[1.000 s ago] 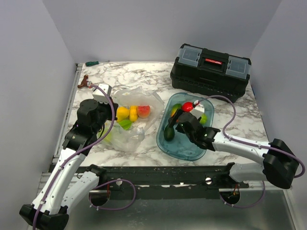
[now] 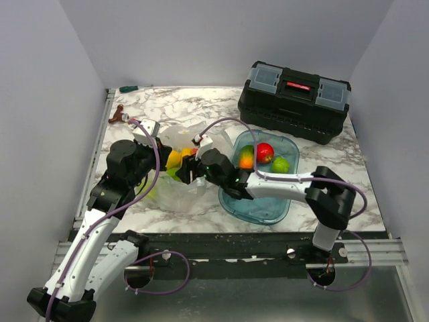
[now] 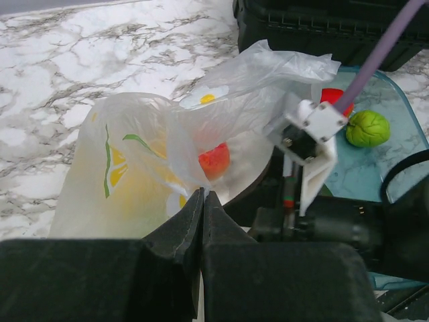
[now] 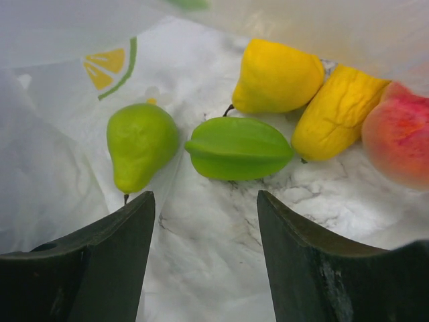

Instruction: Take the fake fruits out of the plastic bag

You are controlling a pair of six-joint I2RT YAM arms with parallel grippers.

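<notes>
My left gripper is shut at the rim of the plastic bag [image 3: 100,168]. My right gripper is open inside the bag, its fingertips facing a green star fruit [image 4: 238,151]. Beside that lie a green pear [image 4: 142,137], a yellow pear-like fruit [image 4: 275,77], a yellow elongated fruit [image 4: 335,114] and a peach [image 4: 395,134]. In the top view the right arm hides part of the bag's contents.
A blue tray [image 2: 268,211] right of the bag holds several fruits, including a red one [image 2: 265,153]. A black toolbox [image 2: 295,107] stands behind it; small tools lie at the back left.
My right gripper has moved left from over the blue tray to over the fruits in the bag. The left arm has stayed nearly still.
</notes>
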